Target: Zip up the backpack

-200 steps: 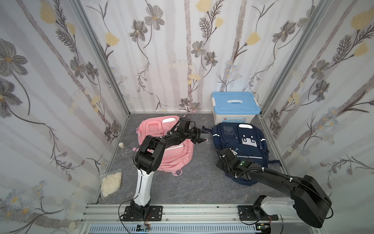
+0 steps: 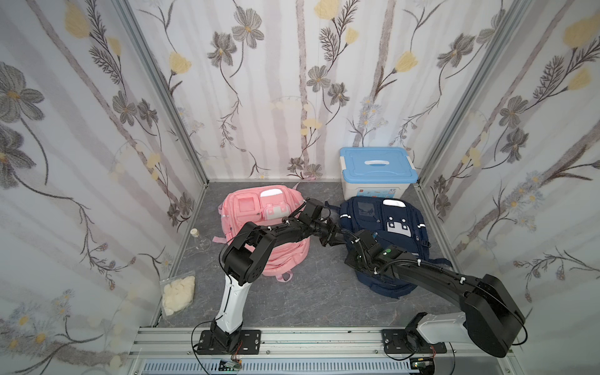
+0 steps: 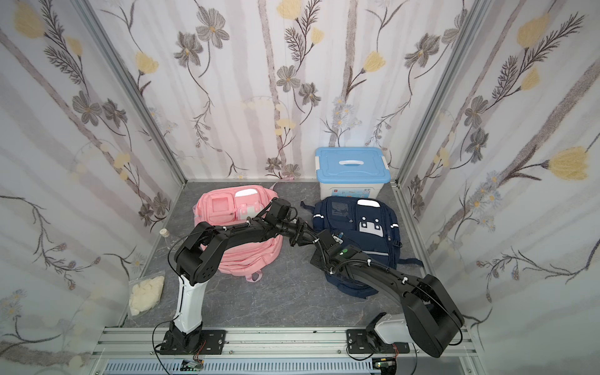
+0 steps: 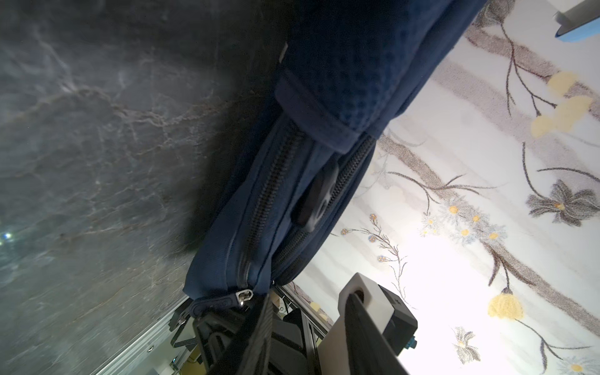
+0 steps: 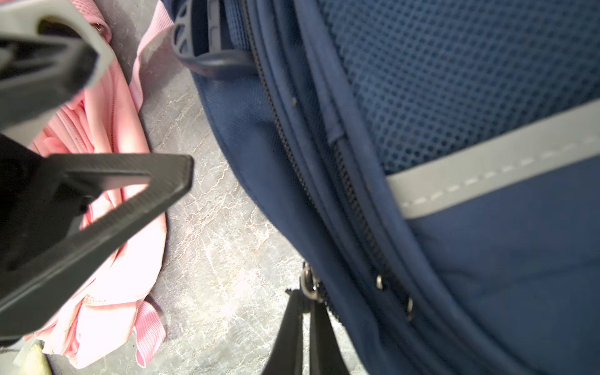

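The navy backpack (image 2: 386,228) lies on the floor at the right, its side zipper (image 4: 275,181) facing my left gripper. A metal zip slider (image 5: 308,284) sits on its lower left edge. My right gripper is shut at this slider, its fingertips touching the pull; the tab is mostly hidden. My left gripper stands part open, apart from the fabric, with no part of the backpack between its fingers. In the right wrist view its fingers (image 5: 134,165) reach toward the backpack from the left. Another black pull (image 4: 317,197) hangs on the neighbouring zipper.
A pink backpack (image 2: 293,253) lies under the left arm. Behind the navy one stands a blue-lidded box (image 2: 378,165). A bag of pale material (image 2: 178,293) rests at the front left. Bare floor (image 2: 328,281) shows between the backpacks, where both grippers are close together.
My left gripper has moved right and toward the front, up to the navy backpack's edge. My right gripper has shifted slightly toward the back and left along that edge.
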